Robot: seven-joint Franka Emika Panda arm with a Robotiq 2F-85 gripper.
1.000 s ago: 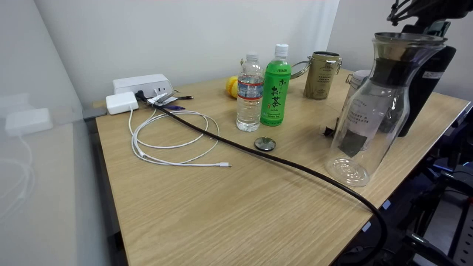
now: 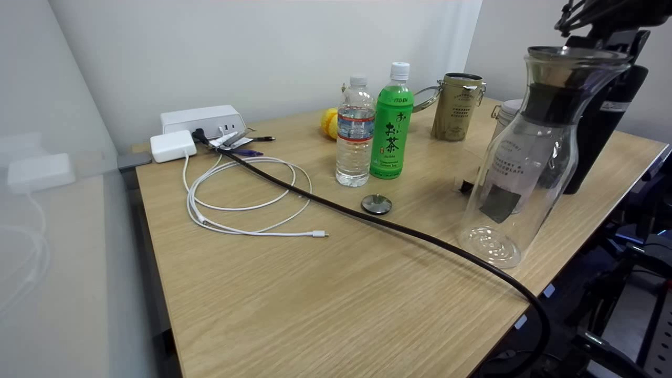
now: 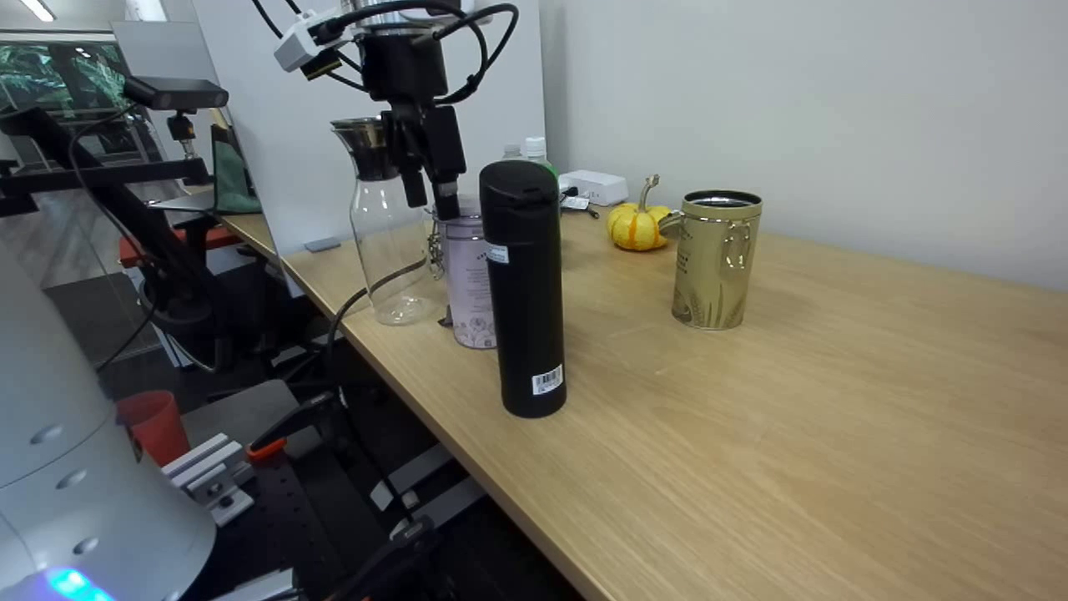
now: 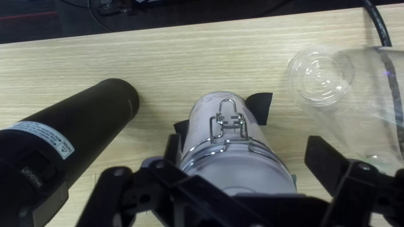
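Note:
My gripper (image 3: pixel 430 199) points down, open, above the pale lidded canister (image 4: pixel 231 125). In the wrist view its fingers stand to either side of the canister's lid, with space on the right only; nothing is held. The glass carafe (image 2: pixel 504 170) with a dark collar and metal top stands upright close by. One of my fingers (image 4: pixel 326 162) is right beside it in the wrist view; I cannot tell whether they touch. On the canister's other side stands a tall black bottle (image 3: pixel 526 300). Dark flat pieces (image 4: pixel 259 107) lie by the canister's base.
An open gold tin (image 3: pixel 712 270) and a small yellow pumpkin (image 3: pixel 637 226) stand toward the wall. A water bottle (image 2: pixel 354 142), green tea bottle (image 2: pixel 390 126) and round metal lid (image 2: pixel 376 204) are nearby. A black cable (image 2: pixel 403 232) crosses the table. Its front left is clear.
The carafe has shifted slightly left and toward the exterior view 1 camera. The gripper and its cables have also moved slightly. Everything else on the table looks the same.

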